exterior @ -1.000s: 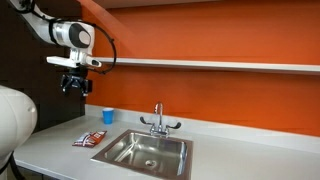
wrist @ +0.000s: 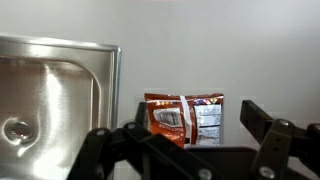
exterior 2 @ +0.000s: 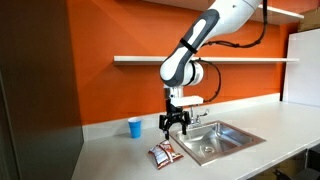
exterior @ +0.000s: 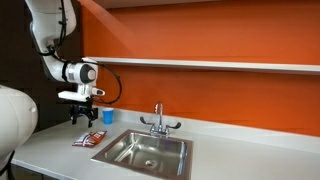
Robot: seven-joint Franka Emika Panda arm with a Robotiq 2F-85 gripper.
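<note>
A red and white packet lies flat on the counter left of the sink. My gripper hangs above it, pointing down, its fingers wide apart and empty. In the wrist view the packet shows between and slightly ahead of the two fingers, with its lower edge partly hidden. A gap still shows between the fingertips and the packet in the second exterior view. A blue cup stands on the counter behind the packet, near the wall.
The steel sink lies close beside the packet, with its faucet at the back. A white shelf runs along the orange wall. Bare counter surrounds the packet on its other side.
The arm has come down from high above the counter toward the packet, the gripper staying empty. Packet, cup and sink have stayed in place.
</note>
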